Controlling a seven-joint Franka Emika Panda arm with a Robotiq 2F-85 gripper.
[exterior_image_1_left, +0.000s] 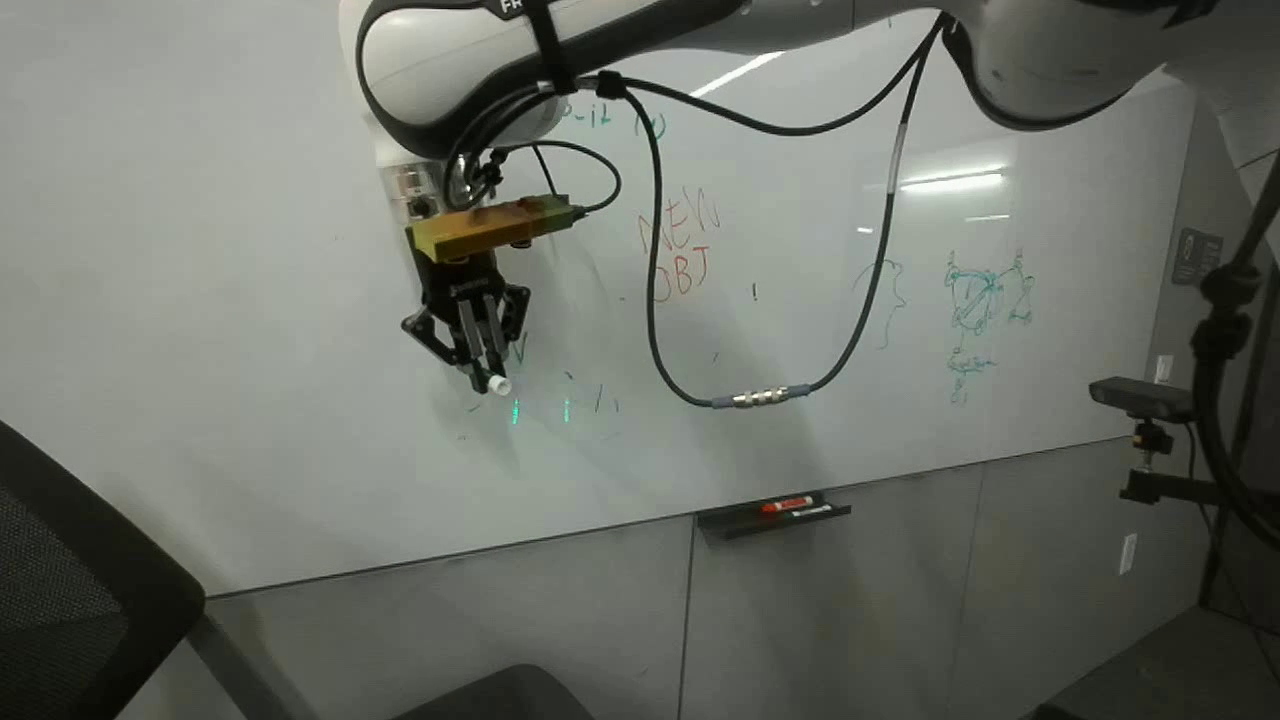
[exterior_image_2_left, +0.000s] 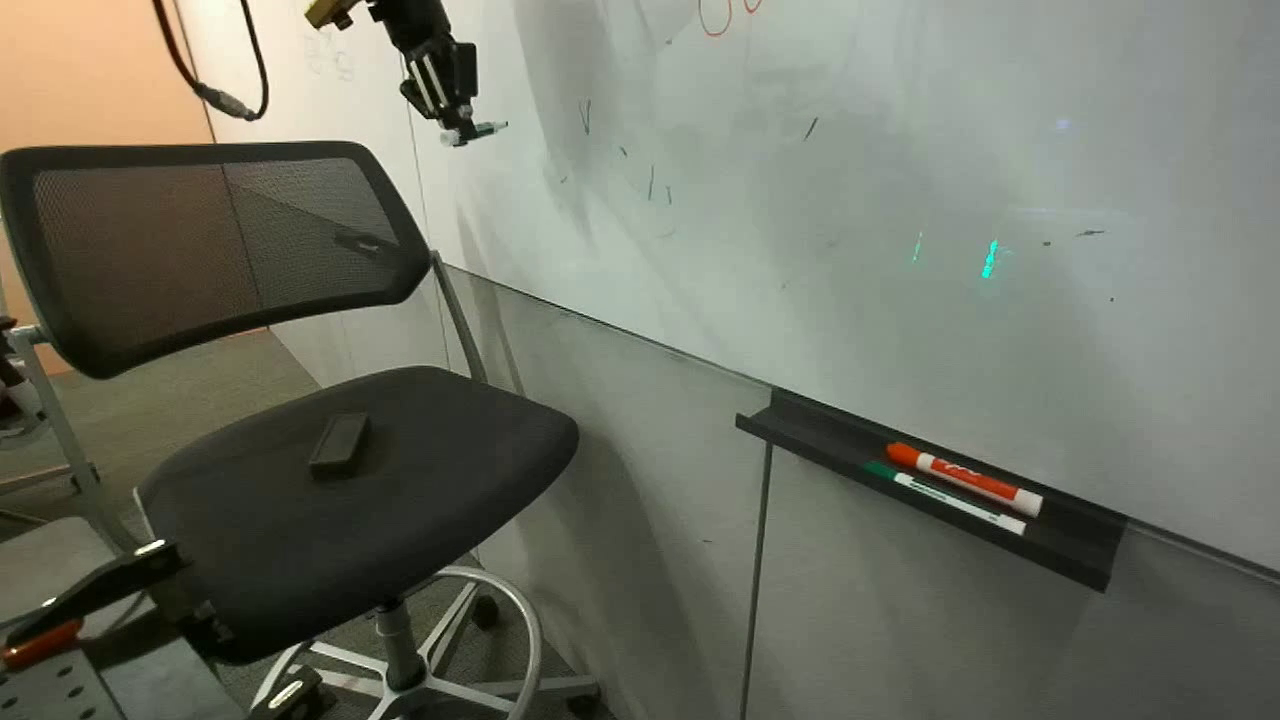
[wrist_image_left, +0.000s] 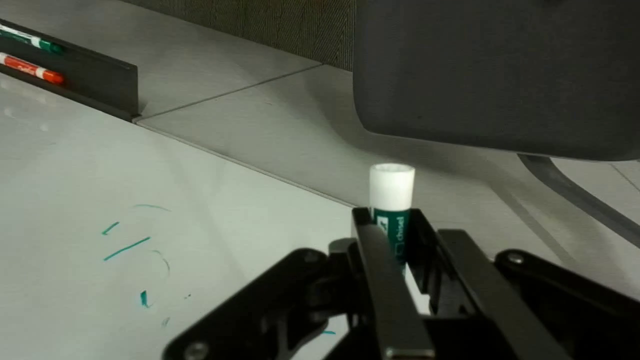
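A green-and-white marker is clamped in my gripper, its white end sticking out past the fingertips. The word "chisel" shows on its green label. In exterior view 1 the gripper hangs in front of the whiteboard, left of the red lettering. From the side, the marker points its thin dark end toward the board, and the gripper holds it near the white end. I cannot tell from these views whether its tip touches the surface. Short green strokes are on the board.
Below the whiteboard a black tray holds a red marker and a green-capped one. A black office chair stands close to the wall, with a dark block on its seat.
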